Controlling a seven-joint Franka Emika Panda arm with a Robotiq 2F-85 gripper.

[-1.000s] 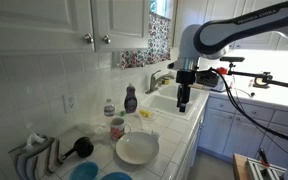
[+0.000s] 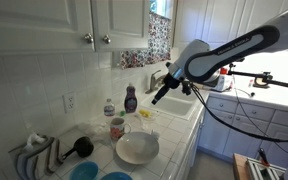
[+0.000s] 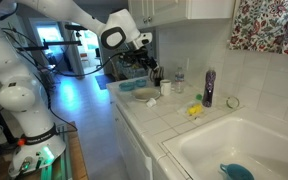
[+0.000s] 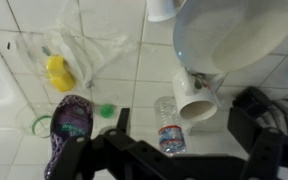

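My gripper (image 2: 157,98) hangs in the air over the counter, clear of everything on it. In the wrist view its two fingers stand wide apart, with nothing held. Beneath it in that view lie a white mug (image 4: 194,97), a clear bottle (image 4: 170,125) with a red and blue label, and part of a large white bowl (image 4: 219,30). A dark purple bottle (image 4: 72,125) and a yellow thing (image 4: 59,72) on clear plastic are farther left. A small white cup (image 4: 162,9) shows at the top edge.
The sink (image 2: 174,104) is at the counter's far end. Blue dishes (image 2: 85,171) and a dark rack (image 2: 32,158) occupy the near end. Wall cabinets (image 2: 39,25) overhang the counter. Tiles near the sink are mostly bare in exterior view 2.
In exterior view 1 my gripper has swung from hanging downward to a slant, its fingertips shifting left toward the counter items. Those items look unmoved.
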